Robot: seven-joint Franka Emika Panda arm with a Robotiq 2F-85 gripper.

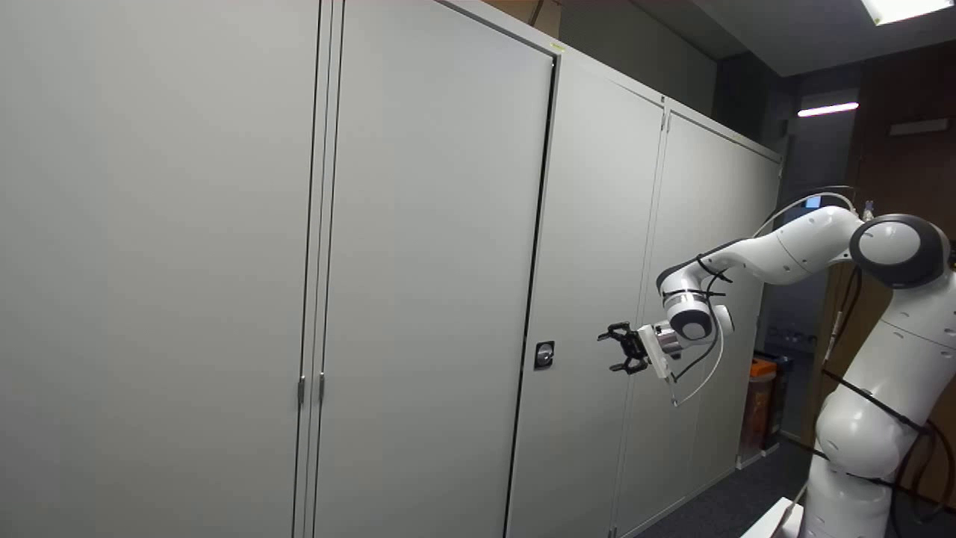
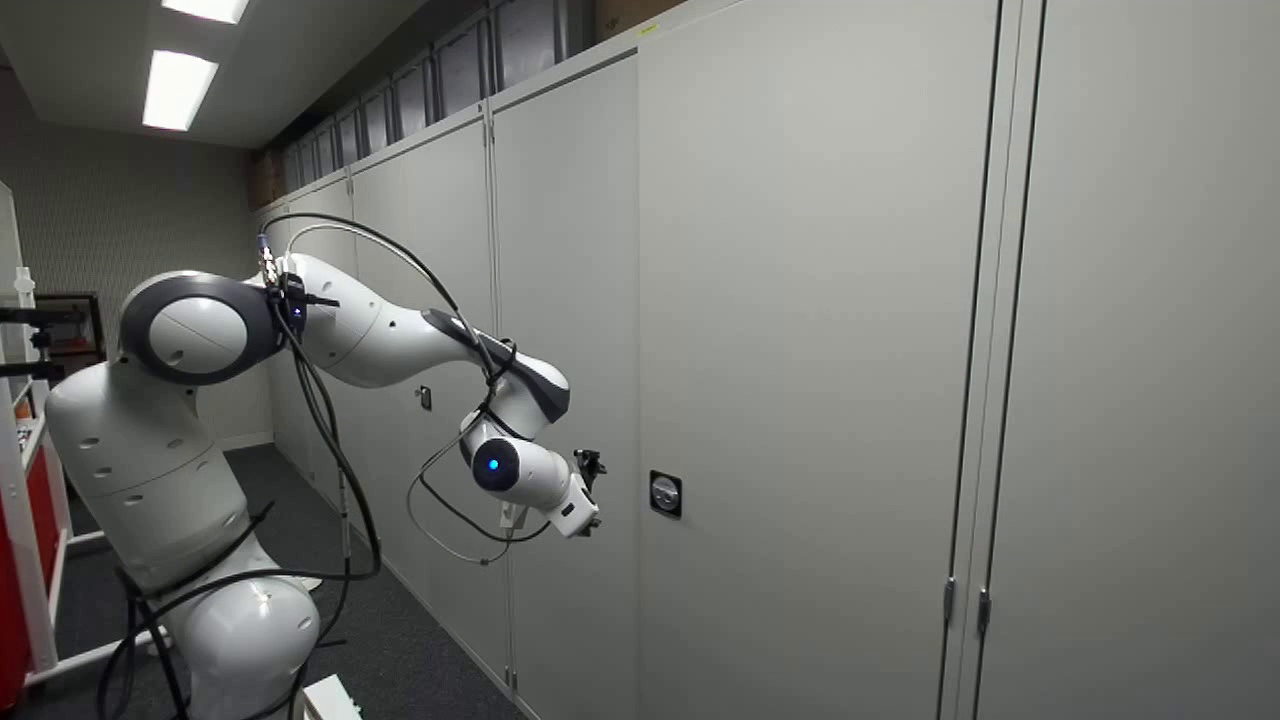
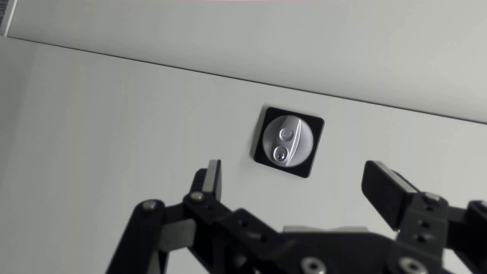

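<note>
A round silver latch knob (image 3: pixel 299 141) with a raised grip ridge and a keyhole sits in a square black plate on a grey cabinet door (image 3: pixel 114 118). The same knob (image 1: pixel 544 355) shows at mid-height in the first exterior view, and the knob (image 2: pixel 666 493) appears beside the arm in the second. My gripper stands open, its black fingers wide apart with nothing between them. In the wrist view the knob lies just beyond the fingertips, between them sideways. From the exterior, the gripper (image 1: pixel 609 353) hangs clear of the door, not touching the knob.
A narrow seam (image 3: pixel 219 75) runs beside the knob between two door panels, both closed. Other cabinet doors (image 1: pixel 430 224) continue along the flat wall. An orange-topped bin (image 1: pixel 759 394) stands at the far end. The space in front of the doors is free.
</note>
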